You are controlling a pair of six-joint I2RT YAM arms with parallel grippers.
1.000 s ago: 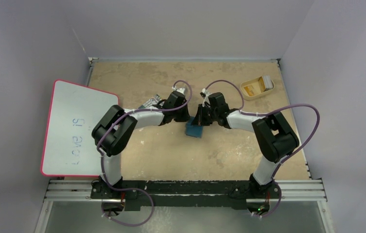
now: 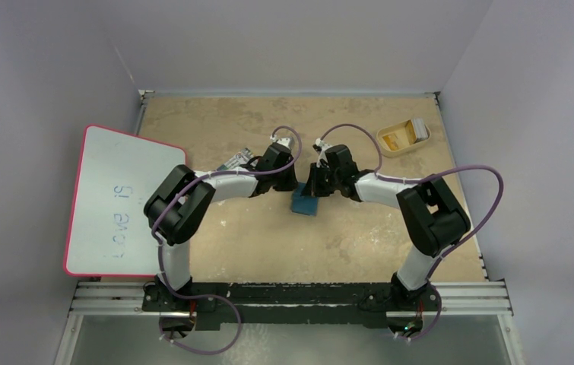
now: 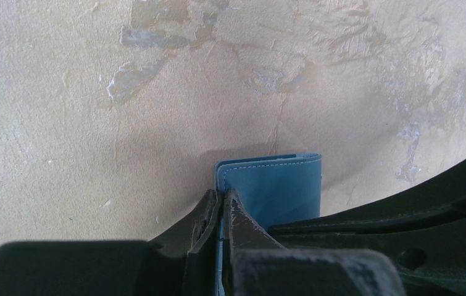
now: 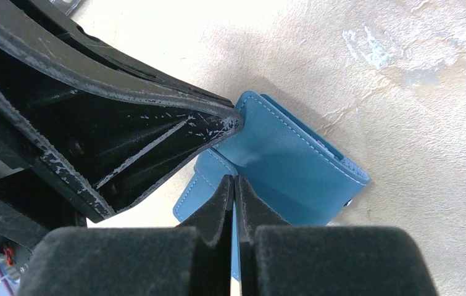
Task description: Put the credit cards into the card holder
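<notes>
The blue card holder lies near the middle of the table, between both arms. My left gripper is shut, its fingertips at the holder's left edge by the stitched corner. A thin blue strip shows in the seam between those fingers. My right gripper is also shut, with its tips touching the holder where a flap edge ends. Whether either gripper pinches the thin material cannot be told. Gold and white card-like pieces sit in a tan tray at the back right.
The tan tray stands clear of the right arm. Some flat, patterned items lie behind the left forearm, partly hidden. A whiteboard leans along the left side. The front of the table is bare.
</notes>
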